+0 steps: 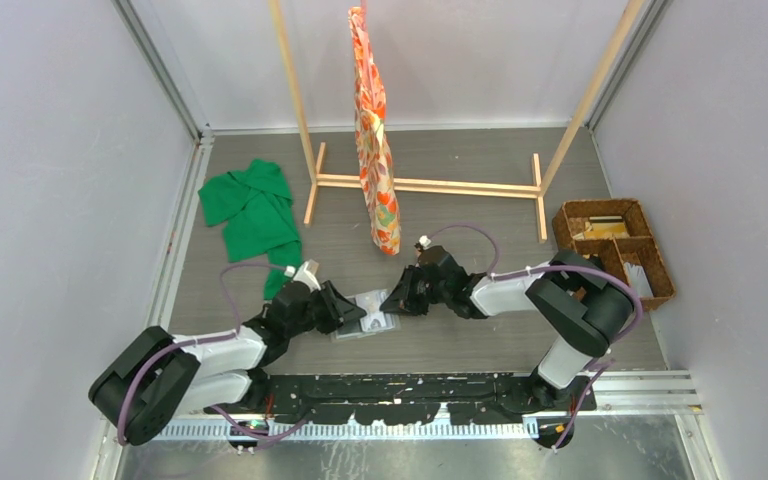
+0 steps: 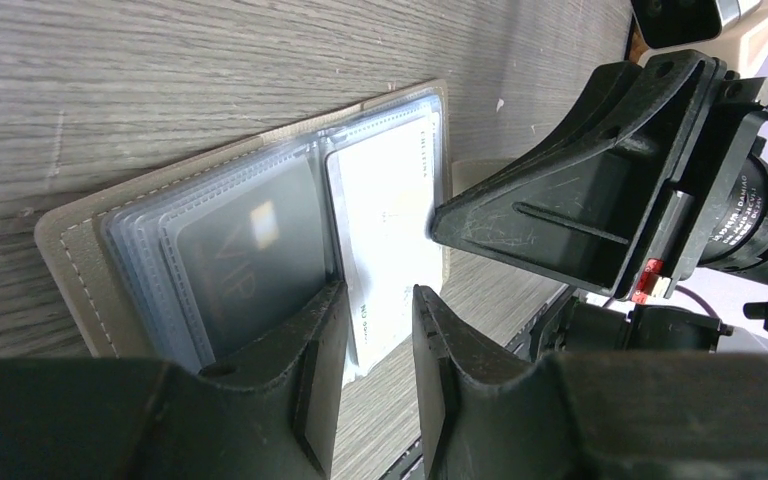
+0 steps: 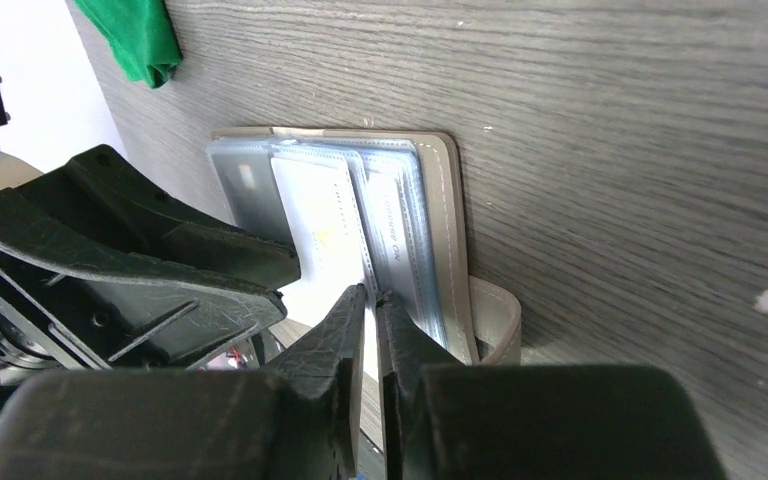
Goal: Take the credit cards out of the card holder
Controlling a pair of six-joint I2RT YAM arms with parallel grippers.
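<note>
The card holder point(image 1: 350, 331) lies spread open on the table between my two grippers. Its beige cover point(image 2: 85, 265) carries clear plastic sleeves point(image 2: 245, 225), and a white card point(image 2: 388, 190) shows in a raised sleeve. My left gripper stands open low over the holder, one finger point(image 2: 322, 370) by that sleeve's edge. In the right wrist view, the white card point(image 3: 315, 220) lies right at the fingertips of my right gripper. The right fingertips are close together at the sleeve's edge; whether they pinch it cannot be made out.
A green cloth point(image 1: 250, 210) lies behind the left arm. A wicker basket point(image 1: 660, 277) with cards in it stands at the right. Behind the holder are a wooden rack point(image 1: 460, 187) and a hanging patterned cloth point(image 1: 375, 140). Bare table lies between.
</note>
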